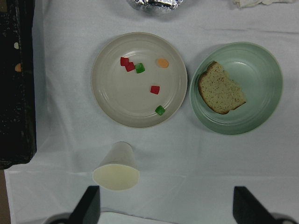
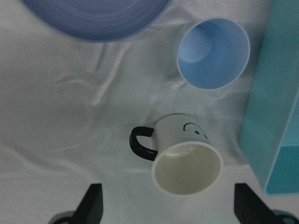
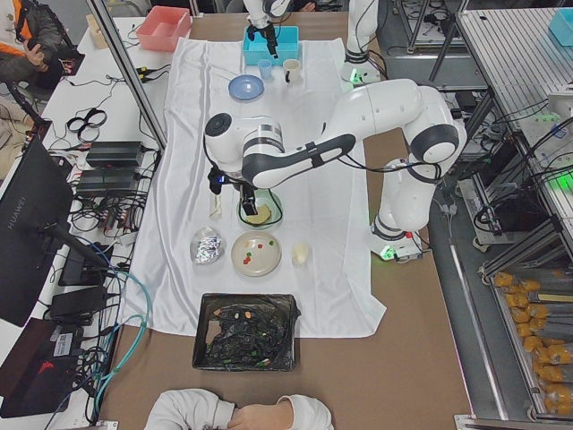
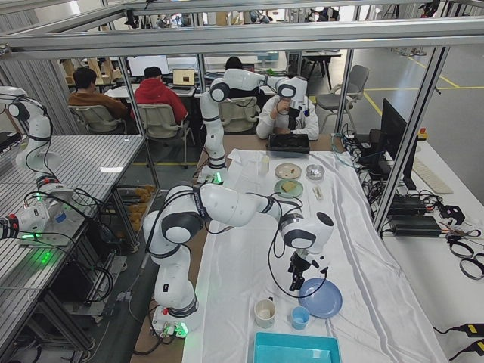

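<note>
My left gripper [image 3: 242, 202] hangs open over the green plate [image 1: 250, 74] with a bread slice [image 1: 219, 88]. Beside it in the left wrist view lie a beige plate [image 1: 112, 93] with red, green and orange pieces, and a white cup [image 1: 114, 175]. My right gripper [image 4: 298, 276] is open above the far end. Its wrist view shows a white mug [image 2: 187, 168] with black handle, a blue cup [image 2: 212, 56] and a blue plate [image 2: 93, 18].
A black lined bin [image 3: 244, 358] stands at the near end, foil [image 3: 206, 246] left of the plates, a turquoise bin [image 2: 266, 121] beside the mug and blue cup. The middle of the white cloth is fairly clear.
</note>
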